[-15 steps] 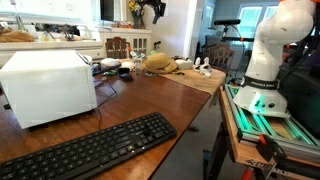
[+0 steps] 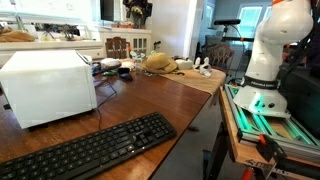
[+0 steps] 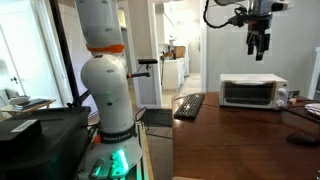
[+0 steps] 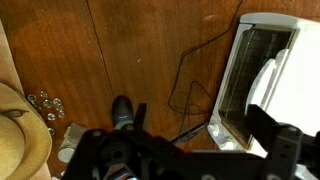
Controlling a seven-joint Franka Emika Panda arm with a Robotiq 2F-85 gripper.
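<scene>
My gripper [image 3: 258, 50] hangs high in the air, fingers pointing down, near the toaster oven's front in the second exterior view. In the wrist view its dark fingers stand wide apart at the lower edge, with only the tabletop far below between them; it is open and holds nothing. The white toaster oven [image 3: 248, 92] sits at the back of the wooden table. Its glass door [image 4: 261, 76] and white handle show at the right of the wrist view. In the first exterior view the gripper [image 2: 138, 14] is small at the top.
A black keyboard [image 2: 92, 147] lies along the table edge. A tan hat [image 4: 12, 146], a small metal cup [image 4: 70, 143] and a dark object [image 4: 122, 111] are on the tabletop below. A thin cable [image 4: 181, 75] runs beside the oven. Much of the middle is bare.
In the first exterior view the gripper has moved left, from above the hat toward the oven's side. The objects on the table have not moved.
</scene>
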